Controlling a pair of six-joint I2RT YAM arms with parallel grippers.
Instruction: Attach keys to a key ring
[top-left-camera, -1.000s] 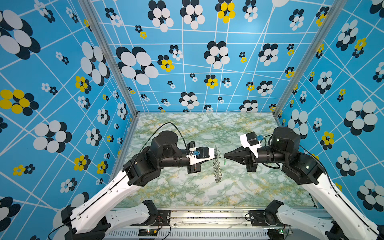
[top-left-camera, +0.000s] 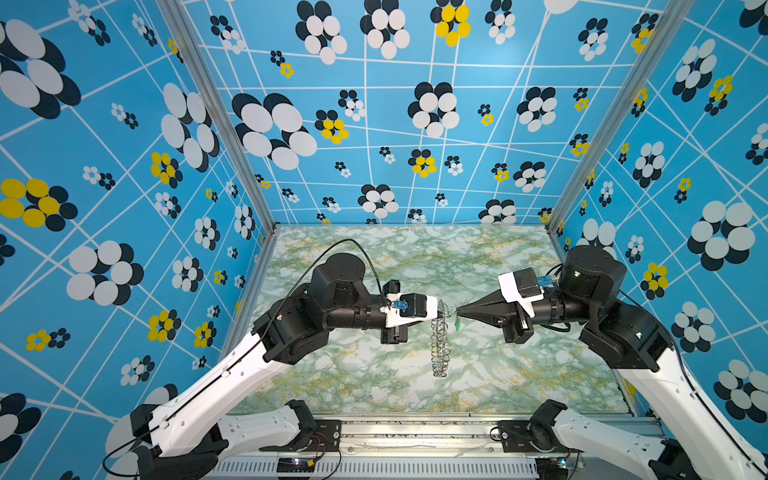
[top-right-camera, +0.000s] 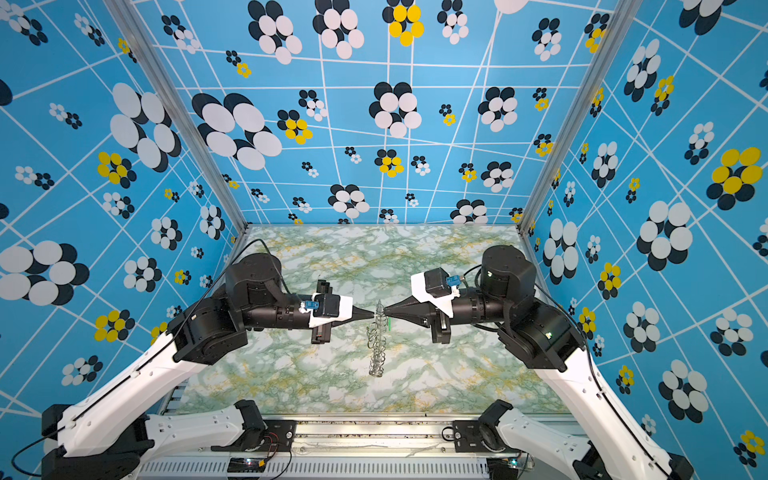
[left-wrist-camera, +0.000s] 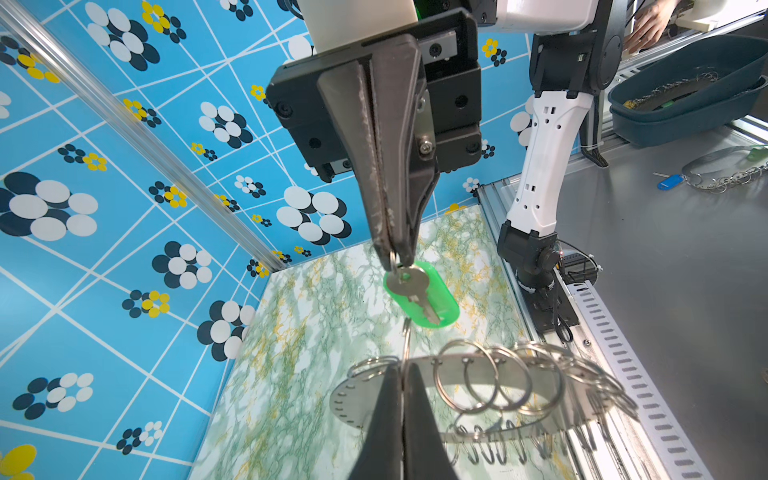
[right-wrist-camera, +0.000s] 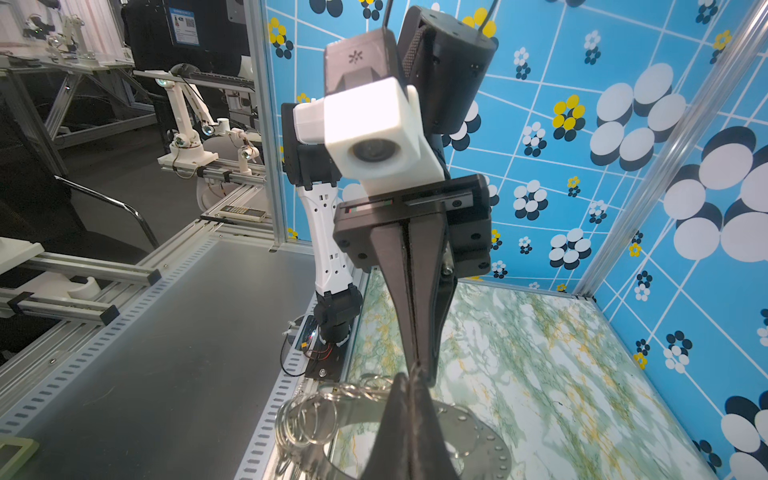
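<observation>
My left gripper is shut on a thin wire at the key ring (left-wrist-camera: 352, 397), a curved flat metal band with many small wire rings. The band hangs below the fingertips and runs toward the front of the table, seen in the top left view as a chain of rings (top-left-camera: 440, 352). Facing it, my right gripper is shut, with a silver key (left-wrist-camera: 409, 281) and green tag (left-wrist-camera: 449, 308) hanging from a thin loop at its tips. A small gap separates the grippers in the top left view. In the right wrist view the key is hidden.
The marbled table (top-left-camera: 344, 376) is otherwise clear below both arms. In the left wrist view, dark bins (left-wrist-camera: 680, 120) and a blue-tagged key (left-wrist-camera: 670, 182) lie outside the booth, beyond the metal rail (left-wrist-camera: 640, 400).
Both grippers have shifted right over the last second.
</observation>
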